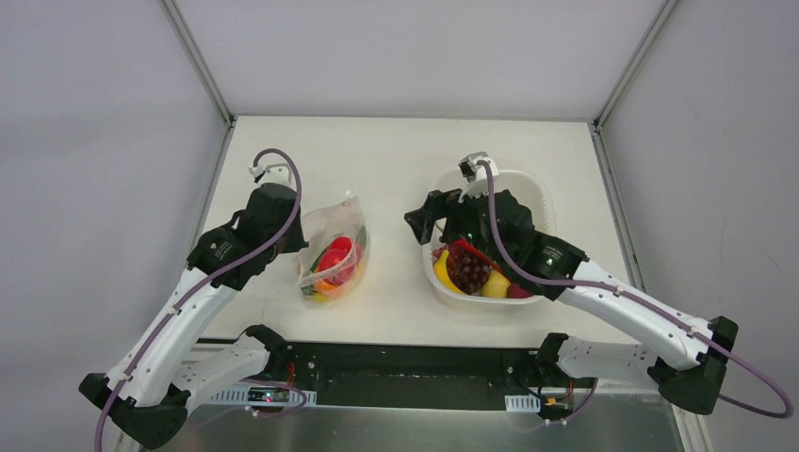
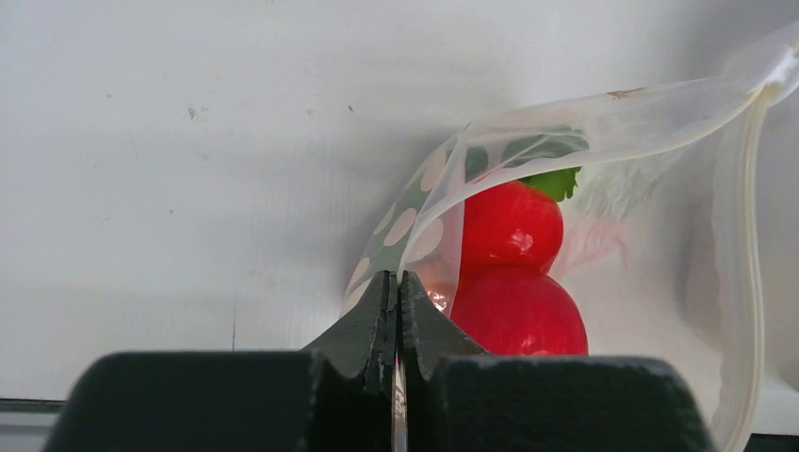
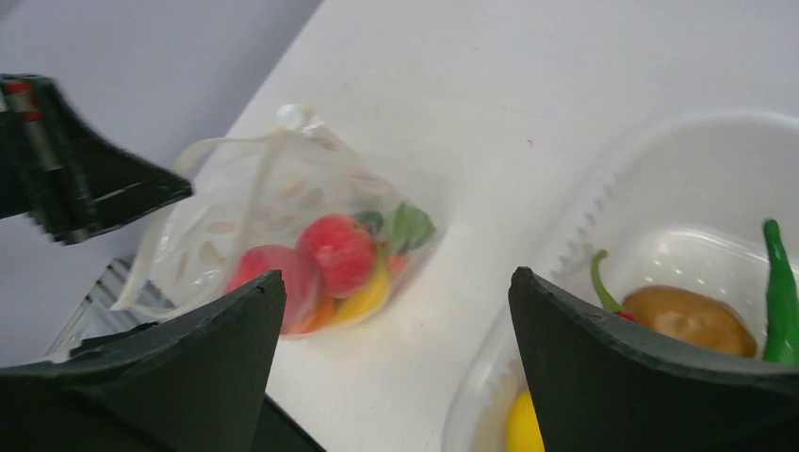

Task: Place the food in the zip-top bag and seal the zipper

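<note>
A clear zip bag (image 1: 332, 254) stands mouth-open on the white table, holding red tomato-like food (image 2: 516, 311), yellow and orange pieces and greens. My left gripper is shut at the bag's near rim; whether any film is between its tips is hard to tell. My right gripper (image 1: 421, 218) hangs open over the left side of the white bin (image 1: 537, 207), which holds yellow food (image 1: 493, 284), dark grapes (image 1: 468, 271), a red pepper, a brown potato (image 3: 693, 315) and a green item (image 3: 782, 292). The right wrist view is blurred.
The table (image 1: 396, 141) is clear along the back and between bag and bin. Walls enclose the sides and back; a dark gap runs along the front edge.
</note>
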